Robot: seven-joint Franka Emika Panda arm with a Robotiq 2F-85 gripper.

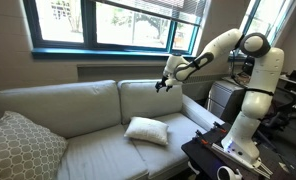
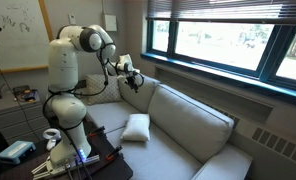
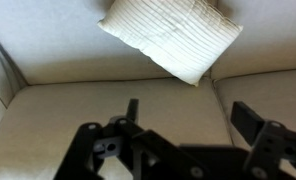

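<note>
A small white pillow point(image 1: 146, 130) lies on the couch seat, by the seam between two seat cushions. In the wrist view this pillow point(image 3: 173, 32) fills the upper middle and shows fine stripes. My gripper point(image 1: 164, 87) hangs in the air above the couch, well clear of the pillow. Its fingers stand wide apart, and both dark fingertips show with only couch fabric beneath the gap. From the other side, the gripper point(image 2: 135, 77) appears in front of the backrest, and the white pillow point(image 2: 136, 127) lies below it.
The grey couch point(image 1: 83, 155) runs along the wall under the windows. A patterned cushion point(image 1: 23, 148) leans at its far left end in exterior view 1. Grey filing cabinets point(image 1: 224, 100) stand behind the arm. Most of the seat is bare.
</note>
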